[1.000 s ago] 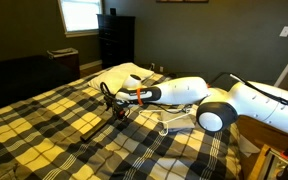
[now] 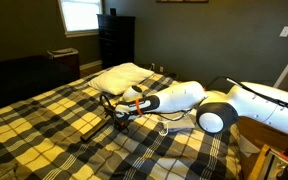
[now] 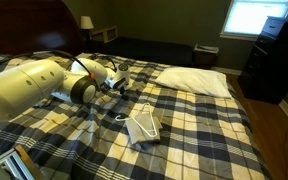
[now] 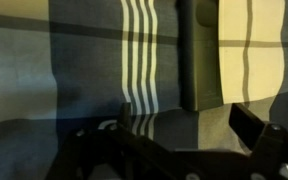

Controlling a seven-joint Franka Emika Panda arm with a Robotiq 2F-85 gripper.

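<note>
A dark, narrow, flat object lies on the plaid bedspread in the wrist view, its near end between and just beyond my fingertips. What it is, I cannot tell. My gripper is open, with a wide gap between its two black fingers. In exterior view 1 the gripper points down low over the bed, and a dark strip shows just left of it. Exterior view 2 has the gripper small and dark against the checks; contact with the bed cannot be made out.
A pale flat item with a white cable lies on the bed near the arm. A white pillow rests at the bed's far side. Much of the bedspread in exterior view 1's lower left is clear.
Over the last second my gripper has come down a little toward the bedspread. The pillow and the pale item have stayed put.
</note>
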